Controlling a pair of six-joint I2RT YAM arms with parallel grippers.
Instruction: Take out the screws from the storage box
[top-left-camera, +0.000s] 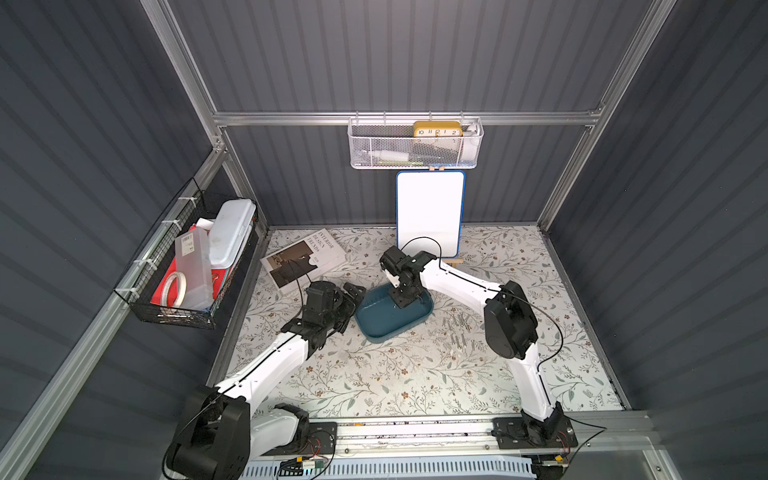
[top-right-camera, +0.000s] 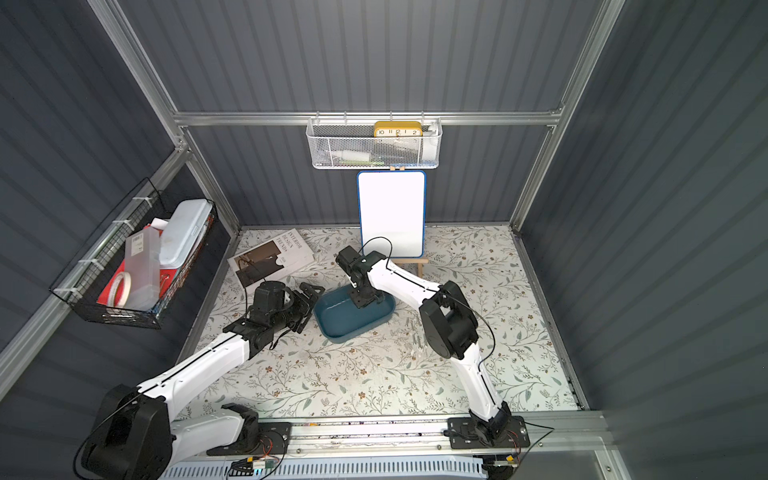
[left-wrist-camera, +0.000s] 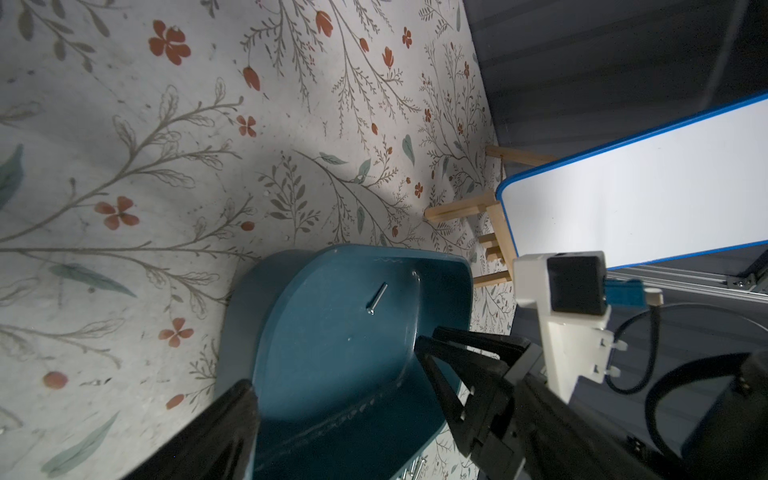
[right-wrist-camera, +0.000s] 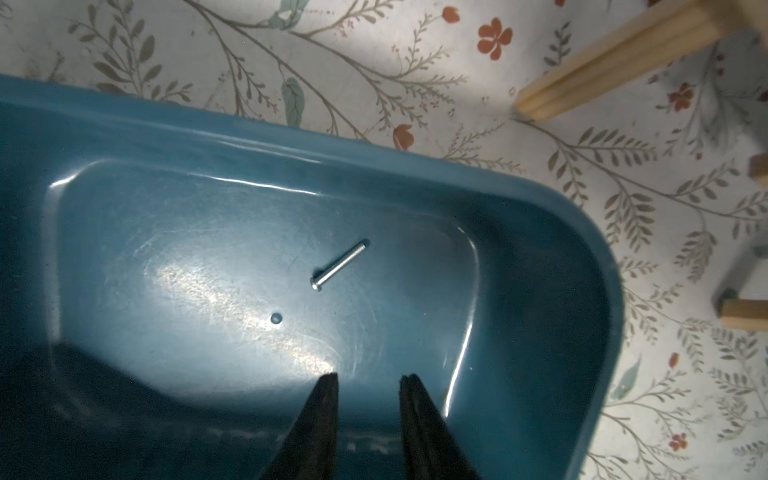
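The blue storage box (top-left-camera: 384, 324) stands mid-table. One silver screw lies on its floor, also visible in the left wrist view (left-wrist-camera: 377, 297). My right gripper is over the box, part open, its two dark fingers apart with nothing between them, below the screw in the right wrist view. My left gripper (top-left-camera: 349, 308) hangs at the box's left end, open and empty. Several loose screws (top-left-camera: 458, 328) lie on the table right of the box.
A whiteboard (top-left-camera: 429, 212) on a wooden easel (right-wrist-camera: 616, 60) stands behind the box. A magazine (top-left-camera: 304, 257) lies at the back left. Baskets hang on the back and left walls. The front and right of the table have free room.
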